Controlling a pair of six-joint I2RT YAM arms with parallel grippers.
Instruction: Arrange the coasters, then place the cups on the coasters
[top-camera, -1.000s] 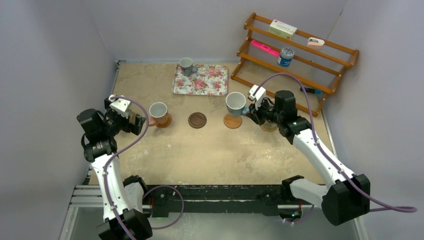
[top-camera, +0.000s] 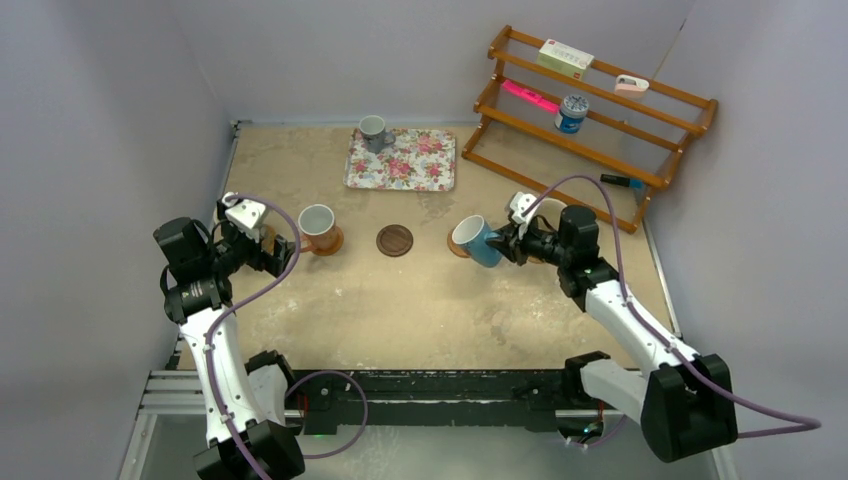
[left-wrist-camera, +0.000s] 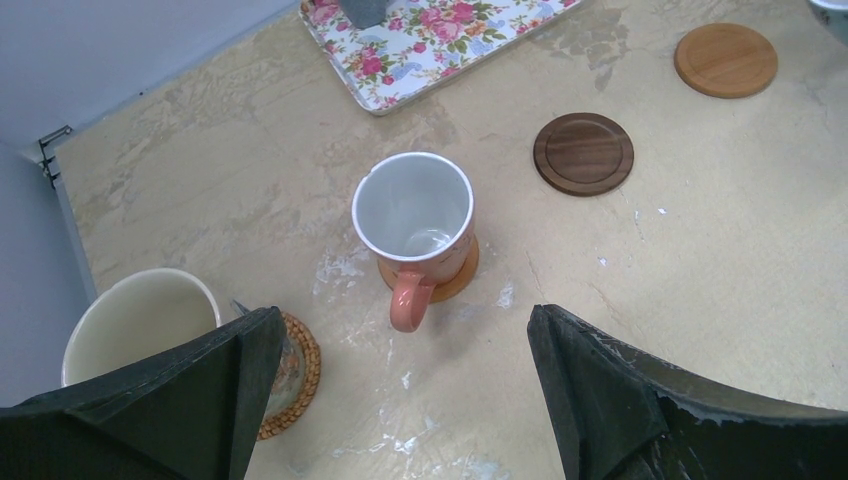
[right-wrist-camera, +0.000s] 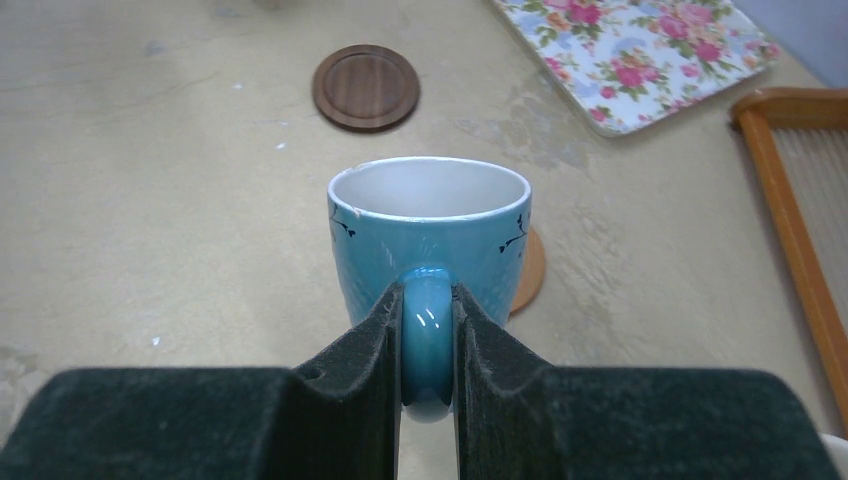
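Note:
A blue cup with a white inside hangs tilted in the top view, its mouth toward the left. My right gripper is shut on its handle. A light wooden coaster is mostly covered by the cup from above; in the right wrist view part of that coaster shows behind the cup. Whether the cup's base touches the table is hidden. On the left, my left gripper stands open and empty, close to a pink cup on a wooden coaster.
A dark coaster lies bare mid-table. At the back are a floral tray with a grey cup and a wooden rack. A cream cup stands by the left gripper. The front middle is clear.
The blue cup tipped with its mouth to the left and came forward over the light coaster with the right gripper. The left arm has hardly moved.

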